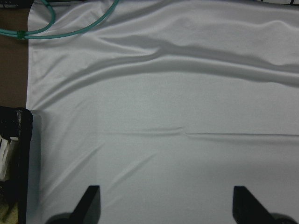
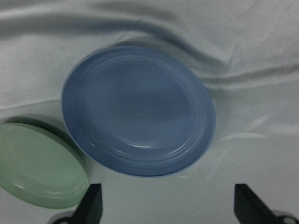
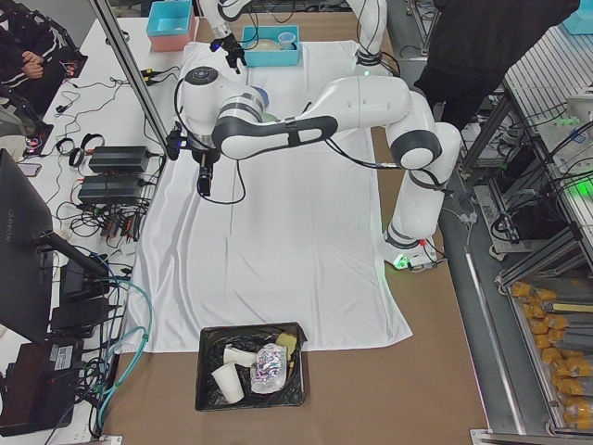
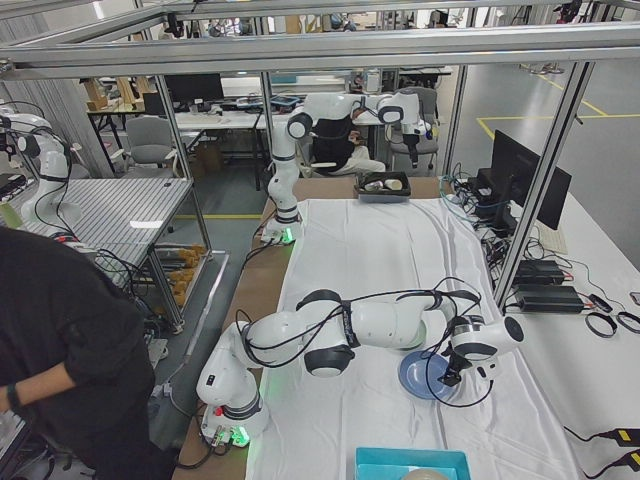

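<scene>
A blue plate (image 2: pixel 138 109) lies on the white cloth under my right gripper, with a green plate (image 2: pixel 37 165) beside it, lower left in the right wrist view. My right gripper stands open above them, nothing between its fingers. My left gripper is open over bare cloth (image 1: pixel 187 112), near a black bin (image 3: pixel 250 399) of cups and foil at the cloth's end. In the camera right view the blue plate (image 4: pixel 415 382) is partly hidden by the near arm.
A turquoise container (image 4: pixel 410 460) stands at the other end of the cloth. Cables, black devices and a monitor (image 4: pixel 530 175) line one side. A person in black (image 4: pixel 70 340) stands on the other side. The middle of the cloth is clear.
</scene>
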